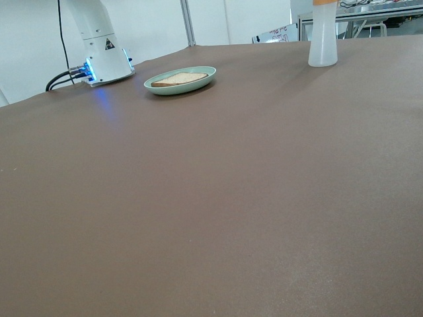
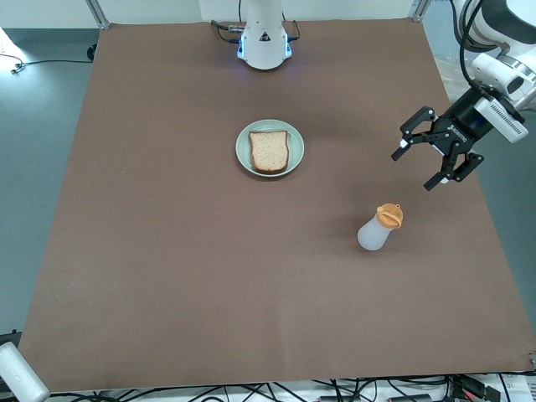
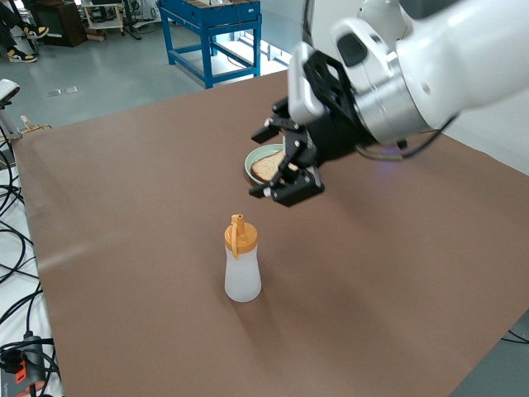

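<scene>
My black gripper [image 2: 411, 170] hangs open in the air over the right side of the table, above and behind the bottle, with nothing between its fingers. A slice of bread [image 2: 269, 152] lies on a pale green plate [image 2: 294, 164] near the middle. A white squeeze bottle [image 2: 374, 233] with an orange cap stands upright to the right of and nearer than the plate in the left view. In the right view the gripper [image 3: 261, 163] partly hides the plate; the top view shows plate [image 1: 164, 90] and bottle [image 1: 322, 39], but no gripper.
My white base [image 2: 264, 42] stands at the table's back edge with cables. The brown tabletop [image 2: 193, 268] is otherwise clear. Cables and equipment line the front edge [image 2: 335, 389].
</scene>
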